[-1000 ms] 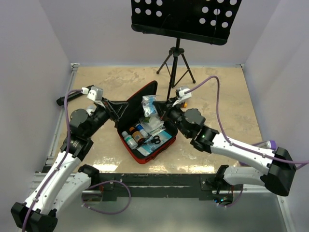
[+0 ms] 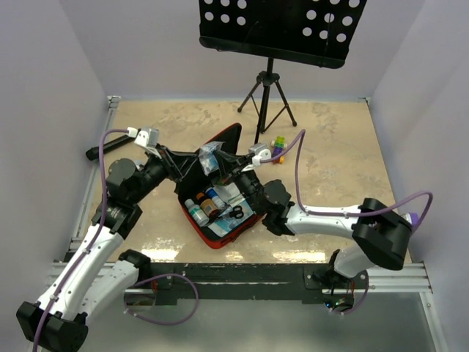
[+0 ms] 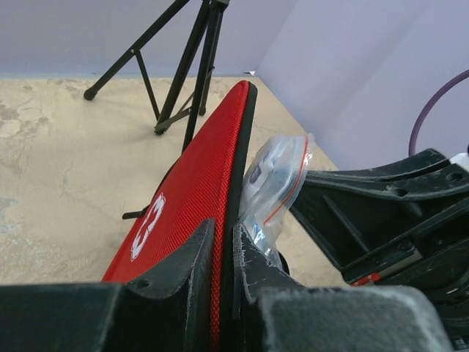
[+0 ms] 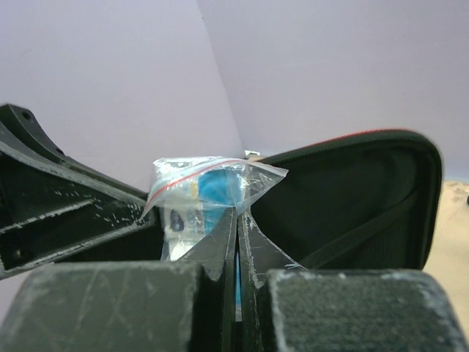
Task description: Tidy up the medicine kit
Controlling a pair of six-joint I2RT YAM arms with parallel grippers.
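The red medicine kit (image 2: 229, 238) lies open on the table, holding bottles, scissors (image 2: 236, 212) and flat packs. Its raised lid (image 3: 198, 198) is pinched at the edge by my left gripper, shut on it. A clear zip bag (image 4: 201, 187) with blue and white contents hangs beside the lid's dark inner side. My right gripper is shut on this bag, whose film shows at the fingertips. In the top view the bag (image 2: 209, 158) sits between the two grippers, partly hidden by the right one.
A black music stand (image 2: 265, 95) rises behind the kit. Coloured blocks (image 2: 278, 148) lie right of it, and a black cylinder (image 2: 110, 147) lies at the far left. Table space at the right and back is clear.
My right gripper has moved left with the zip bag, bringing it close to the lid and the left gripper. The left arm and kit stay nearly still.
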